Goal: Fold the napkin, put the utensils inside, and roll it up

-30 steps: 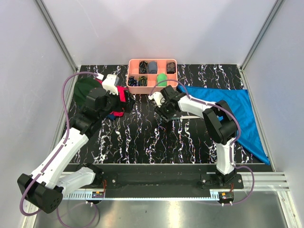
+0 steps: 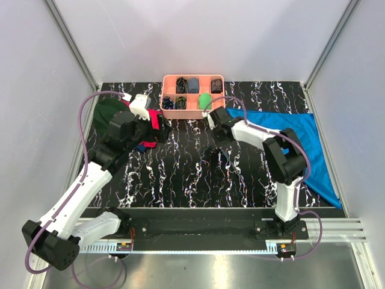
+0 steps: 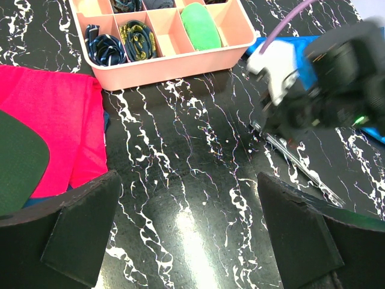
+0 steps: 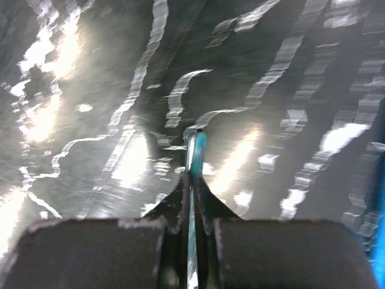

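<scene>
A long metal utensil (image 3: 301, 167) is held diagonally by my right gripper just over the black marble table in the left wrist view. My right gripper is shut on the slim teal-and-silver utensil in the right wrist view, as the view is blurred. A blue napkin (image 2: 313, 156) lies spread flat at the right, partly hidden by my right arm. My left gripper hangs open and empty over the table, beside the red and green cloths (image 3: 72, 132) at the left.
A pink compartment box (image 2: 192, 113) with rolled items stands at the back centre. The front middle of the table (image 2: 168, 186) is clear.
The utensil has swung from roughly sideways to diagonal. The left arm is unmoved.
</scene>
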